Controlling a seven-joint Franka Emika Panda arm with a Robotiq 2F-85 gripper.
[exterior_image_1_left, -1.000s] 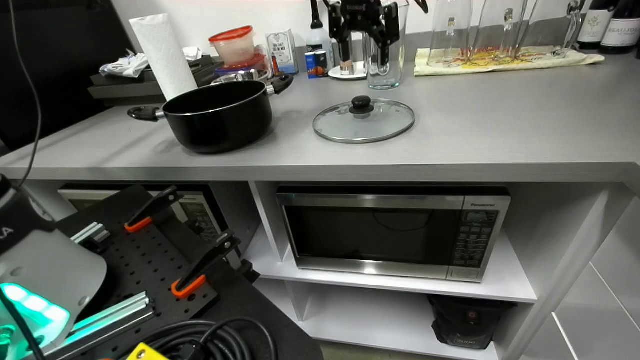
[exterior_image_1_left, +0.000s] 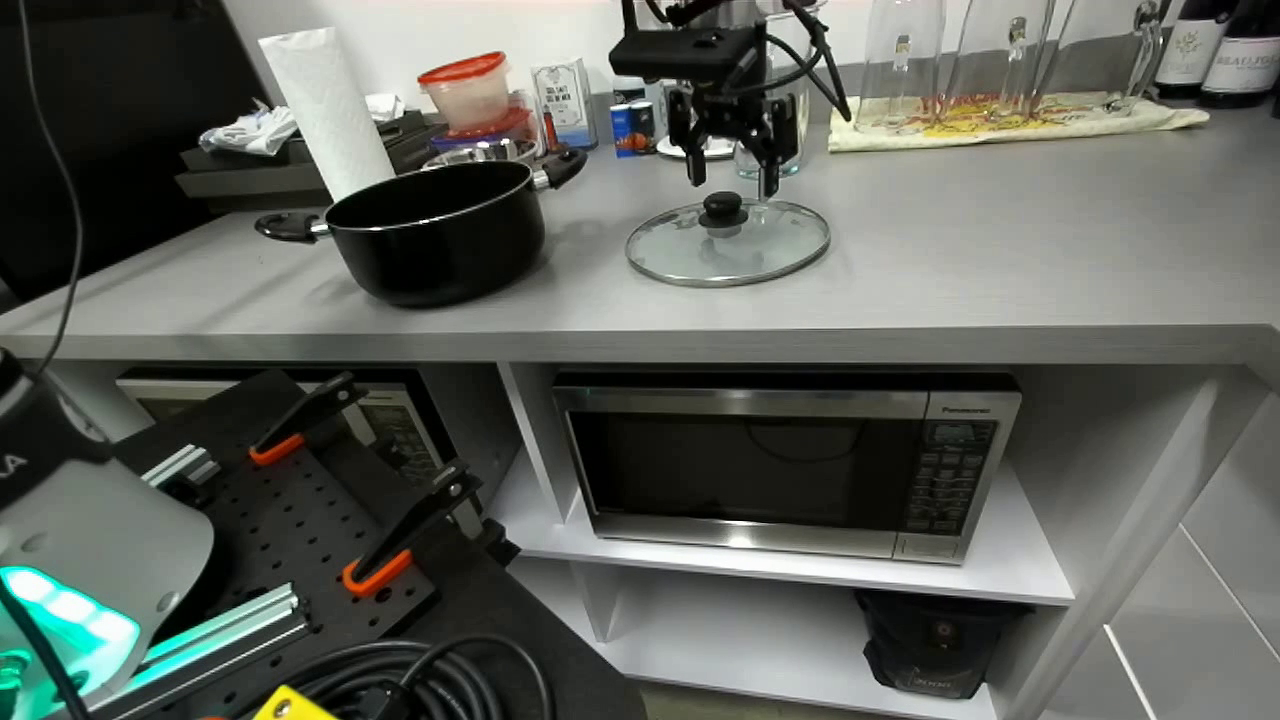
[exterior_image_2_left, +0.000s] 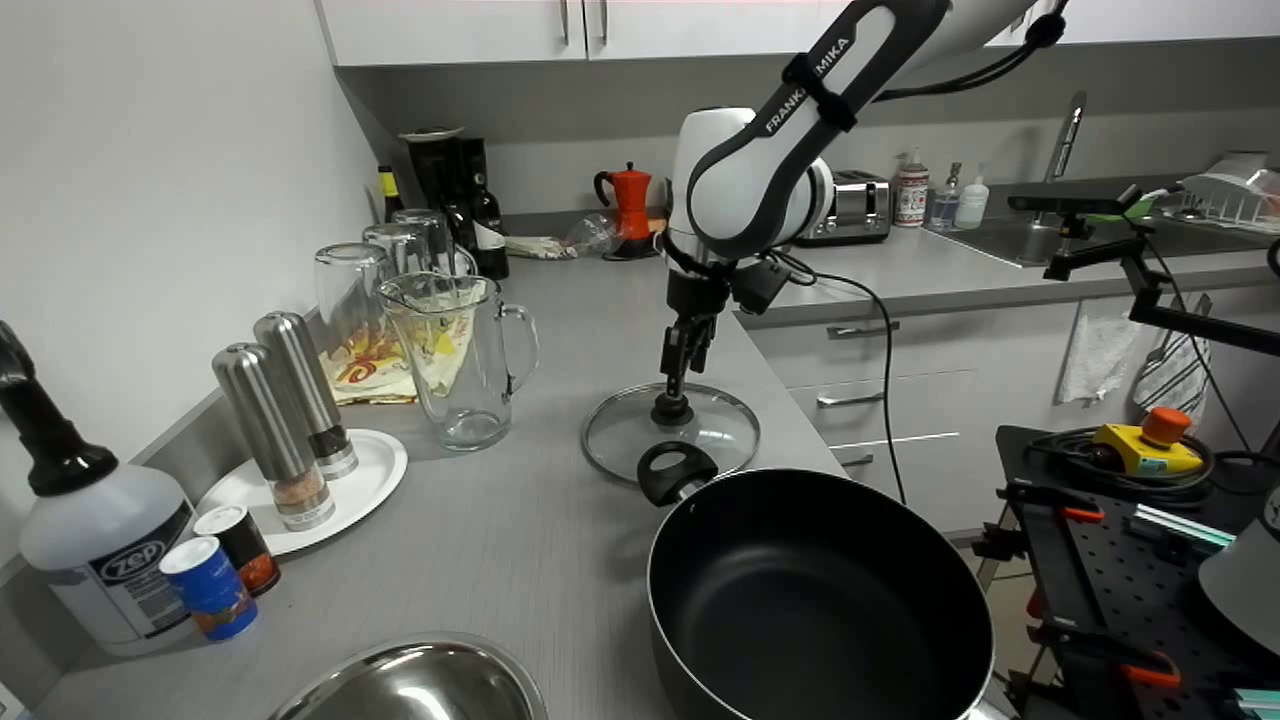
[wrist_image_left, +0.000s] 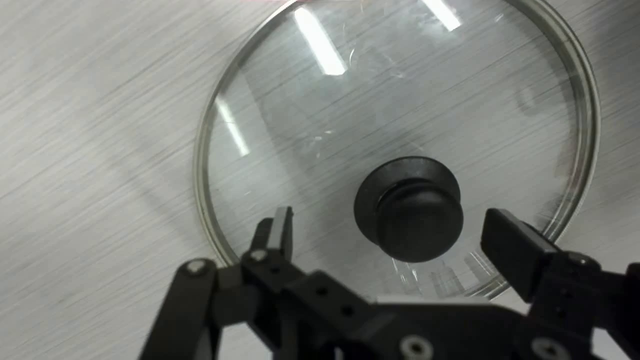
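A round glass lid (exterior_image_1_left: 780, 240) with a metal rim and a black knob (exterior_image_1_left: 722, 210) lies flat on the grey counter. My gripper (exterior_image_1_left: 734, 180) is just above it, open, its fingers pointing down. In the wrist view the knob (wrist_image_left: 420, 219) shows in the gap, nearer the right finger (wrist_image_left: 510, 246) than the left finger (wrist_image_left: 280, 231), and touching neither. The empty black pot (exterior_image_2_left: 816, 588) stands uncovered beside the lid, one of its handles (exterior_image_2_left: 675, 472) reaching toward the lid's rim.
Behind the lid stand a glass pitcher (exterior_image_2_left: 462, 360) and a white plate (exterior_image_2_left: 384, 480) with two grinders. A steel bowl (exterior_image_2_left: 414, 684) sits near the pot. Upturned glass jugs rest on a cloth (exterior_image_1_left: 1080, 118). Counter space right of the lid is clear in exterior view 1.
My gripper has come down from above the lid to hover, still open, over its knob. The lid and pot have stayed in place.
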